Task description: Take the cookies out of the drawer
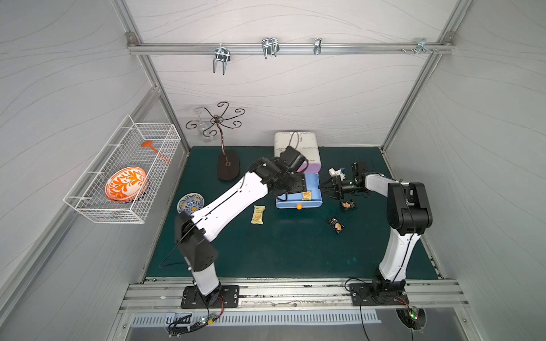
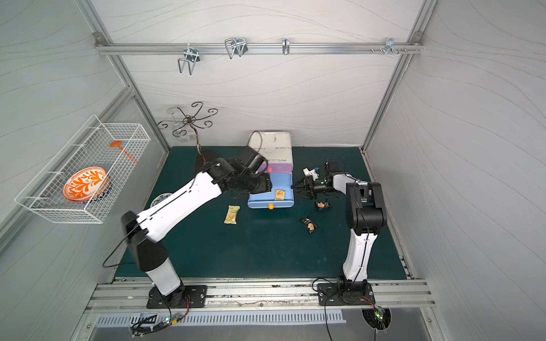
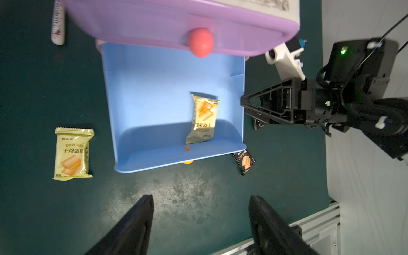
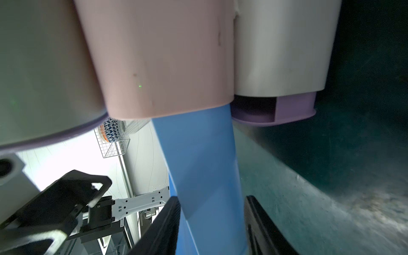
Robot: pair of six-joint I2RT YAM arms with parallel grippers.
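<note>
The pulled-out blue drawer (image 3: 148, 85) holds one gold-wrapped cookie packet (image 3: 203, 119), lying towards its front right. A similar gold cookie packet (image 3: 73, 153) lies on the table left of the drawer. Above the drawer is my left gripper, its fingers apart and nothing between them. My right gripper is at the drawer's right side, with the blue side wall (image 4: 204, 170) between its fingers. Two dark cookie packets, one (image 1: 336, 225) nearer the front and one (image 1: 347, 205) beside the right gripper, lie on the table to the right.
Behind the drawer stands the white and purple drawer cabinet (image 1: 298, 146). A metal stand (image 1: 228, 164) and a patterned plate (image 1: 190, 203) are on the left. The wire basket (image 1: 96, 210) hangs at the left wall. The front of the table is clear.
</note>
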